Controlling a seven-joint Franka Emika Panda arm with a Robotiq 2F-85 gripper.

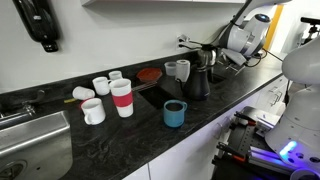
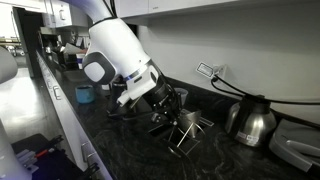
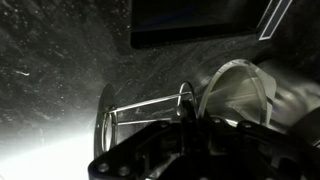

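My gripper (image 2: 174, 112) is low over the counter beside a metal cup (image 2: 187, 120) and a thin wire rack (image 2: 184, 138). The wrist view shows the round rim of the metal cup (image 3: 235, 88) right of the gripper; chrome wires of the rack (image 3: 150, 103) run to the left. The fingers look closed on metal at the point where cup and wires meet. Whether they grip the cup's rim or a wire, I cannot tell, as the dark fingers cover that spot. In exterior view 1 the gripper (image 1: 226, 52) is small and partly lost behind the kettle.
A steel kettle (image 2: 250, 120) stands right of the rack. Nearer the sink (image 1: 35, 142) are a teal mug (image 1: 174, 114), a tall white cup with a red band (image 1: 122, 98) and several white mugs. The dark counter (image 1: 115, 150) has bare room in front.
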